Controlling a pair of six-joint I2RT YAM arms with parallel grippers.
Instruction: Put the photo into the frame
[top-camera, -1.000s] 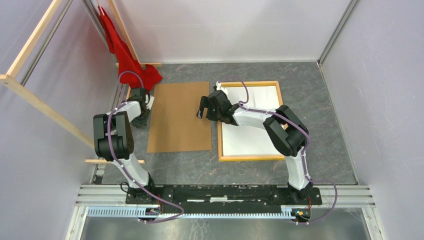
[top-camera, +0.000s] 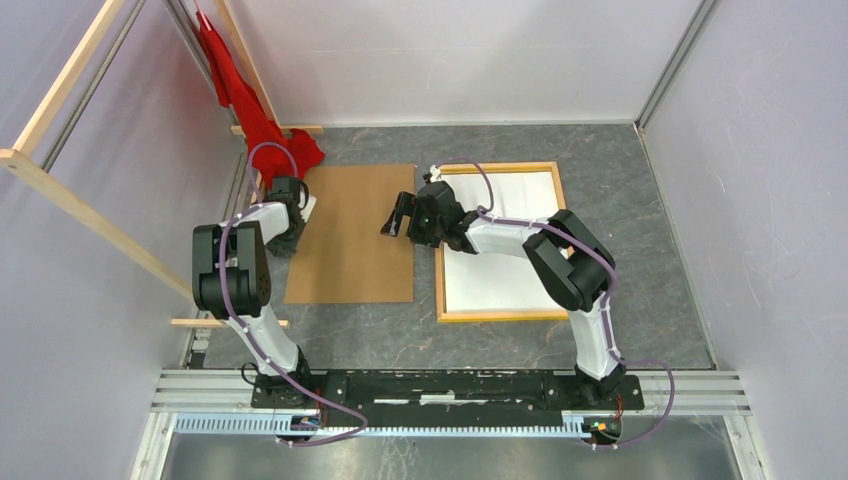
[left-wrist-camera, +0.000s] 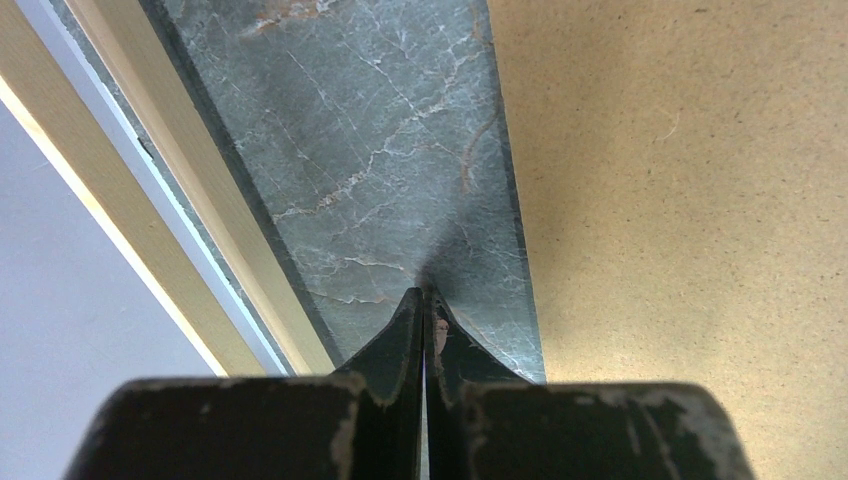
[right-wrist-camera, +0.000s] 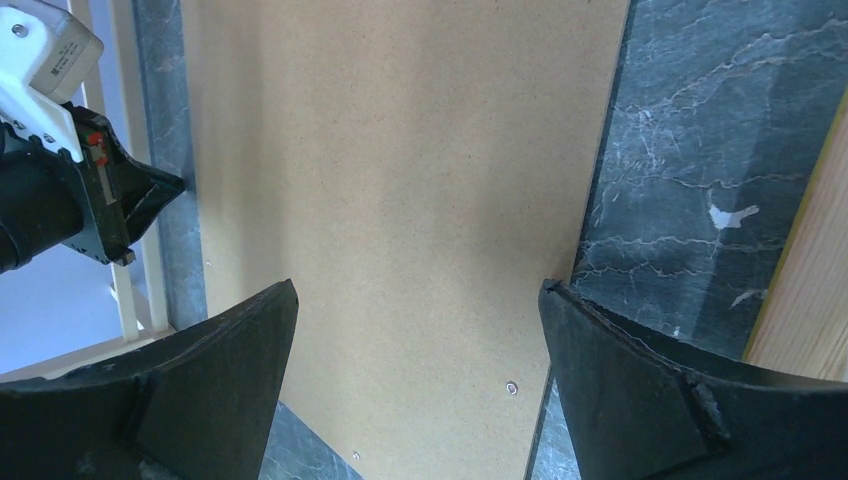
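Note:
A flat brown board (top-camera: 350, 270) lies on the grey floor, left of the wooden frame (top-camera: 500, 317) with its white inside. No picture shows on the board's upper face. My right gripper is open over the board's right part, one fingertip over the brown surface and the other at its right edge; whether that one touches cannot be told. Beyond the board's left edge, my left gripper points down at the floor, its fingertips together. Nothing shows between them.
A wooden rack bar (left-wrist-camera: 215, 210) runs close along the left gripper's left side. Red cloth (top-camera: 262, 130) hangs at the back left, reaching near the board's far left corner. Bare floor (top-camera: 640, 230) is free right of the frame.
The brown board has shifted slightly left, and its gap to the frame is wider. My right gripper has moved left with it. The left arm moved a little to the right earlier.

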